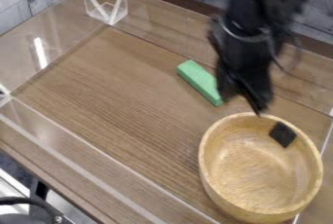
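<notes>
The dark robot arm hangs from the top centre-right over the table, its gripper (240,84) pointing down just right of a green block (197,80) and above the rim of a round tan bowl (228,176). The fingertips are dark and blurred, and nothing clear shows between them; the gripper looks shut. A small black block (282,134) sits in the upper right part of the bowl.
The wooden table (104,121) is clear on the left and middle. A clear plastic holder (107,6) stands at the back left. Dark cables lie at the bottom left corner.
</notes>
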